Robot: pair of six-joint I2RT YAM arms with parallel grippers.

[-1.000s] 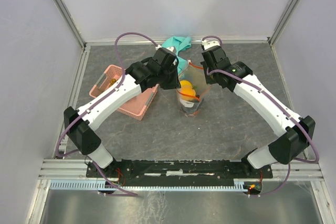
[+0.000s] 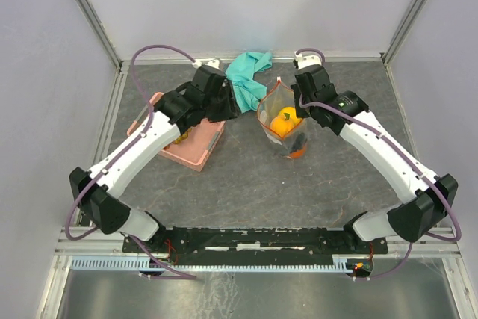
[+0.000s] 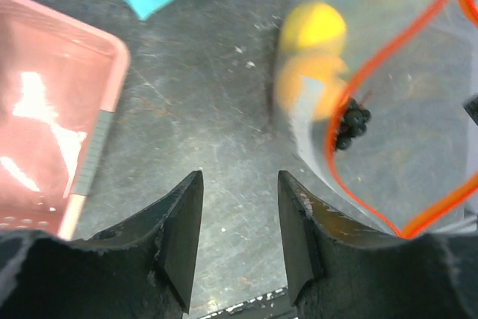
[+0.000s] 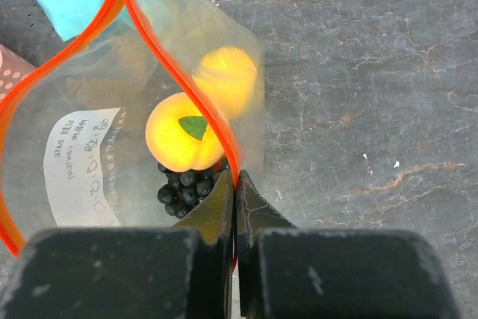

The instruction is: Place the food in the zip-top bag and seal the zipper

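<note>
A clear zip top bag (image 2: 267,112) with an orange zip edge stands with its mouth spread. Inside are two yellow-orange fruits (image 4: 177,131) and a bunch of dark grapes (image 4: 184,192), most clearly seen in the right wrist view. My right gripper is shut on the bag's orange rim and holds that side up. Left of the bag, my left gripper is open with only bare table between its fingers. The bag's left rim hangs free of it, off to the right in the left wrist view.
A pink basket (image 2: 212,143) stands at the left with some small yellow-green food (image 2: 181,137) in it, partly under my left arm. A turquoise cloth (image 2: 246,80) lies at the back. The table's front and right are clear.
My left gripper has moved left, away from the bag, and no longer holds its rim. The bag has shifted right towards the right gripper, which has itself moved slightly right.
</note>
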